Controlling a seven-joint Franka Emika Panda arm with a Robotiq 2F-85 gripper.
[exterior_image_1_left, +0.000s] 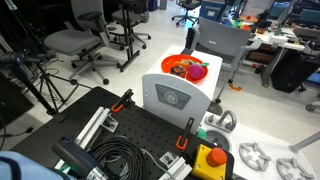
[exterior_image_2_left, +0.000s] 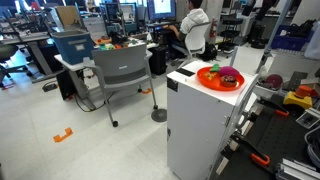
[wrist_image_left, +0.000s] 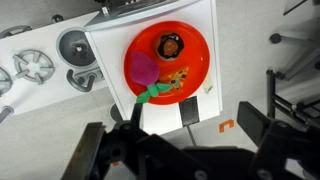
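Observation:
An orange-red plate (wrist_image_left: 199, 50) lies on a white surface (wrist_image_left: 160, 118) in the wrist view. On it are a purple rounded item (wrist_image_left: 144, 68), a dark brown ring-like item (wrist_image_left: 170, 45), a small yellow-brown piece (wrist_image_left: 180, 77) and a green piece (wrist_image_left: 152, 92) at the rim. My gripper is open, its dark fingers wide apart with nothing between them. It hangs off to the side of the plate. The same plate (exterior_image_2_left: 212, 82) sits atop a white cabinet (exterior_image_2_left: 195, 125) in exterior view 2.
A small sink (wrist_image_left: 73, 46) and a stove burner (wrist_image_left: 34, 66) lie left of the plate in the wrist view. A yellow block with an orange top (exterior_image_1_left: 211, 160) and coiled black cables (exterior_image_1_left: 118, 158) are in the foreground of exterior view 1. A grey chair (exterior_image_2_left: 122, 75) stands behind the cabinet.

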